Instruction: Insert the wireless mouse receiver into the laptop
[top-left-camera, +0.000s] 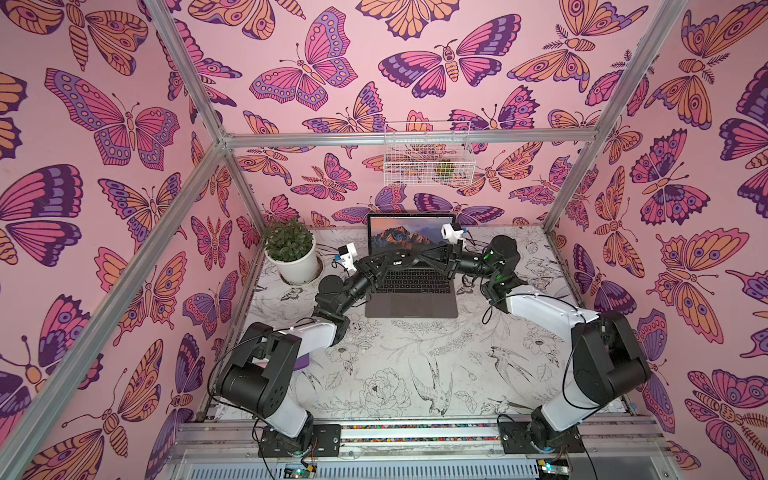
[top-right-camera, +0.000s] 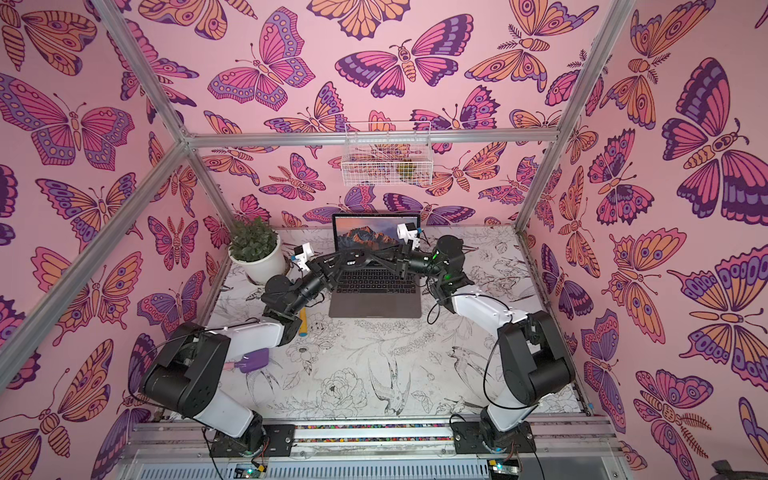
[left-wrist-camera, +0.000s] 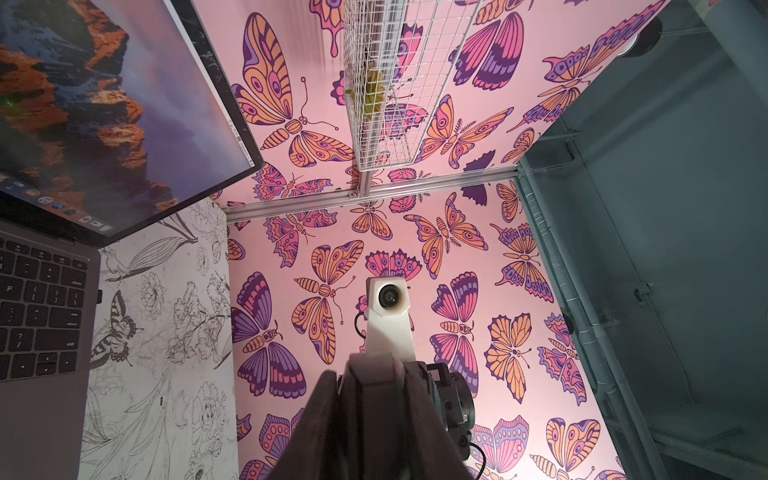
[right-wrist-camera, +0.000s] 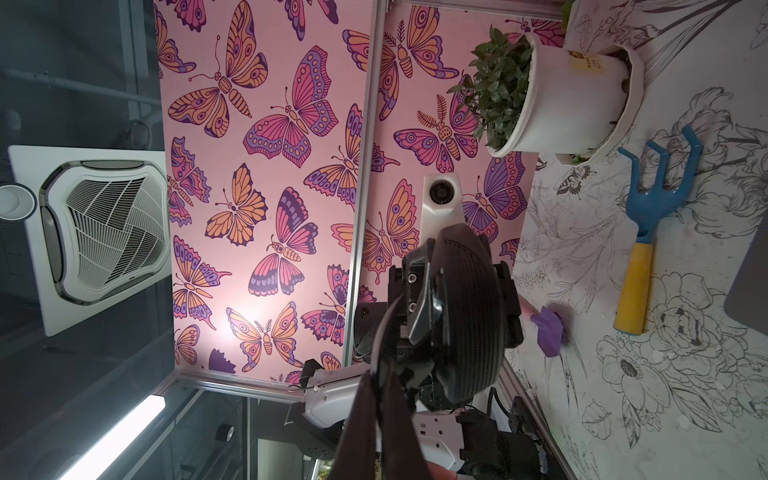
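Note:
The open laptop (top-left-camera: 409, 302) sits at the back of the table with a mountain wallpaper on its screen. Above its keyboard, my left gripper (top-left-camera: 393, 261) is shut on a black wireless mouse (top-right-camera: 356, 256). My right gripper (top-left-camera: 424, 256) is shut and meets the mouse from the right; its fingers look closed at the mouse's end, dark and blurred in the right wrist view. The mouse's receiver cannot be made out. The right wrist view shows the mouse's ridged black side (right-wrist-camera: 468, 312) close up.
A potted plant (top-left-camera: 292, 268) stands left of the laptop. A blue-and-yellow hand rake (right-wrist-camera: 640, 280) and a purple tool (top-right-camera: 252, 360) lie on the table at the left. A wire basket (top-left-camera: 428, 172) hangs on the back wall. The front middle and right of the table are clear.

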